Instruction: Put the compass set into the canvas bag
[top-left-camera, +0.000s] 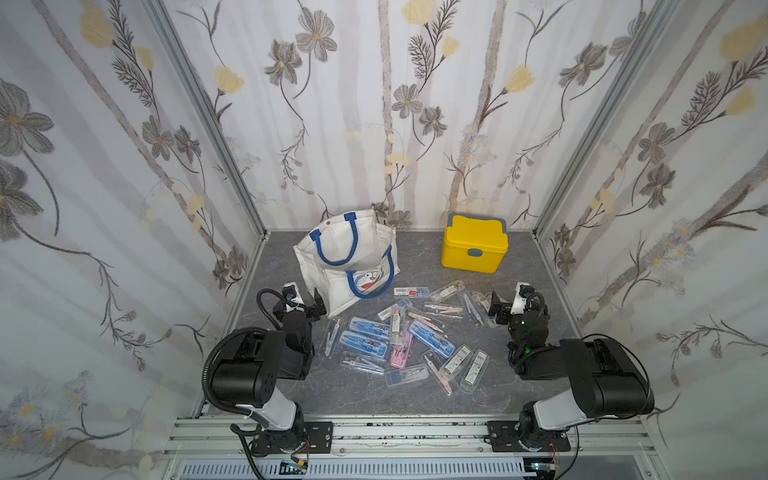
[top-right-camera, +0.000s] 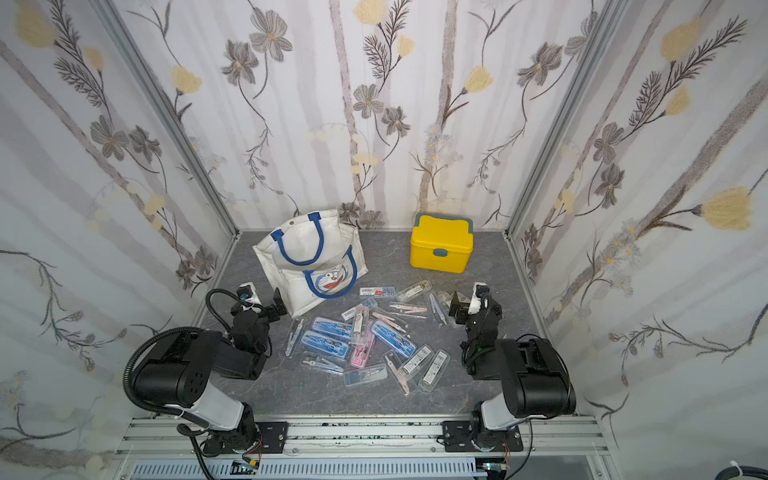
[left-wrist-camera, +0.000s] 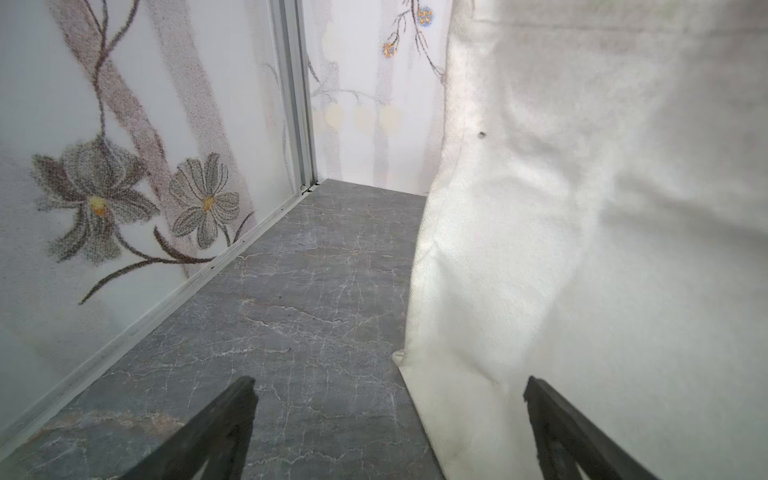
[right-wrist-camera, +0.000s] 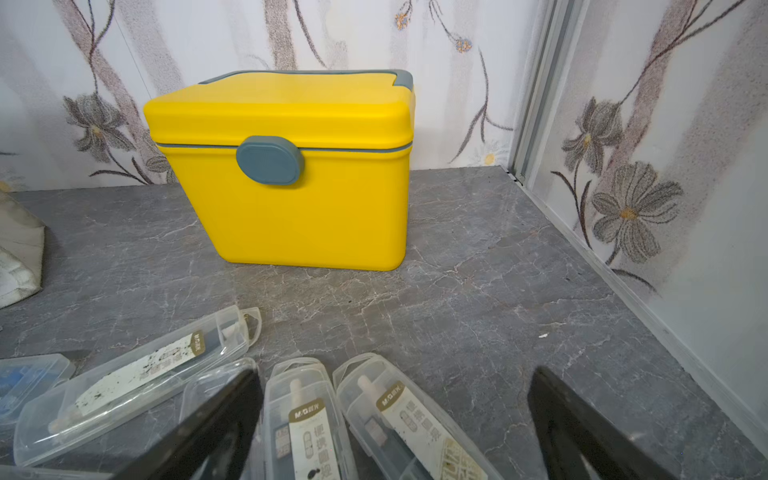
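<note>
The white canvas bag (top-left-camera: 324, 276) with blue handles and a cartoon face stands at the back left. Several compass sets in clear cases lie loose across the middle of the table, among them a blue one (top-left-camera: 432, 337), a pink one (top-left-camera: 401, 349) and a white-labelled one (right-wrist-camera: 312, 432). My left gripper is open beside the bag's left side, with the bag's wall (left-wrist-camera: 592, 240) filling the right of its view. Open too, my right gripper hangs over the right end of the pile, facing clear cases. Neither has anything held between its fingers.
A yellow box (top-left-camera: 474, 244) with a grey latch sits shut at the back right. Bare grey table (right-wrist-camera: 496, 256) shows between it and the right wall. Patterned walls close in the back and both sides.
</note>
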